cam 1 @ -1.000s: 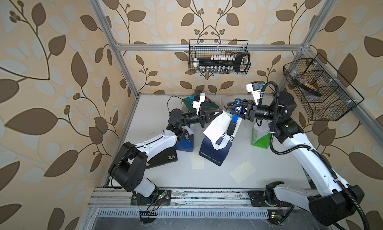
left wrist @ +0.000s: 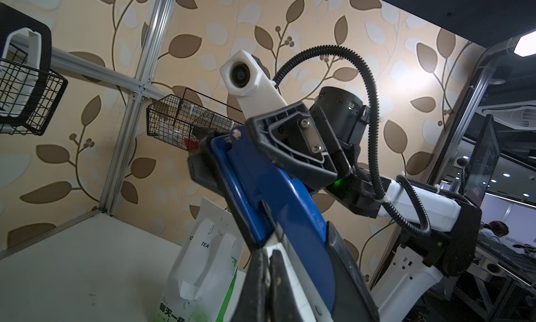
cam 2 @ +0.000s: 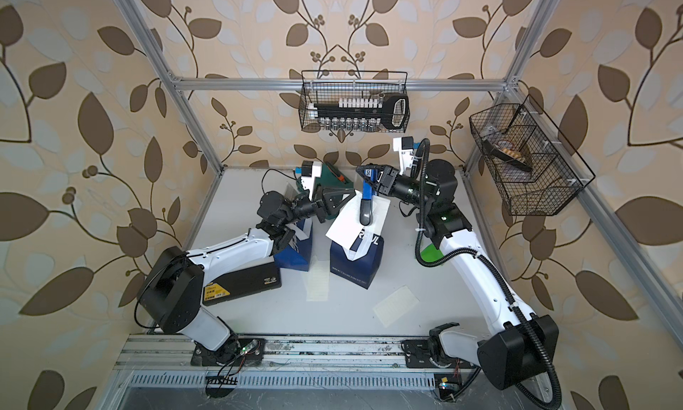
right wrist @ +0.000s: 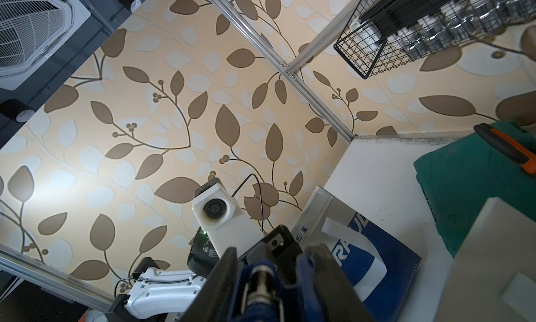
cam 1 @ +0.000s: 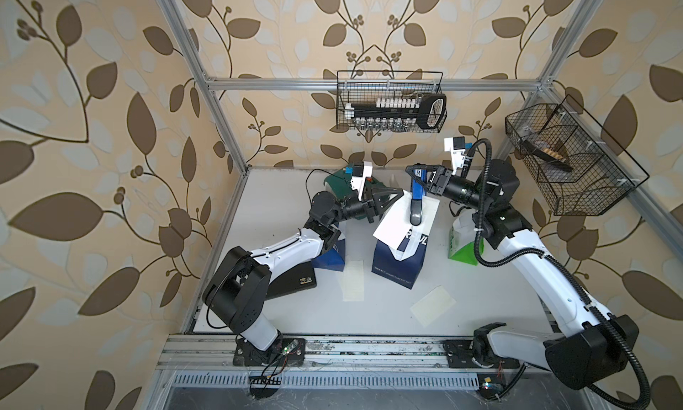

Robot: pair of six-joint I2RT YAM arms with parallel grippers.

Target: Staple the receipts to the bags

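In the top left view, a navy bag [cam 1: 400, 265] with a white top stands mid-table, a white receipt [cam 1: 390, 226] lying against that top. My left gripper [cam 1: 400, 193] is shut at the receipt's upper edge; its fingers [left wrist: 258, 288] pinch thin white paper seen edge-on in the left wrist view. Whether the bag's rim is also pinched is hidden. From the right, my right gripper [cam 1: 414, 172] is shut on the blue-and-black stapler [cam 1: 417, 205], which hangs over the receipt and bag top. The left wrist view shows the stapler [left wrist: 279, 182] straddling the white paper close beside the left fingertips.
A blue bag [cam 2: 295, 250] stands beneath the left arm, and a green-and-white bag [cam 1: 464, 248] beside the right arm. Pale paper slips [cam 1: 432, 305] and a black box [cam 2: 245, 282] lie in front. Behind is a green case [right wrist: 474, 176] with an orange-handled tool.
The navy bag and receipt have shifted right and slightly back with my left gripper. The stapler, in my right gripper, has swung more upright and back toward the receipt's upper edge.
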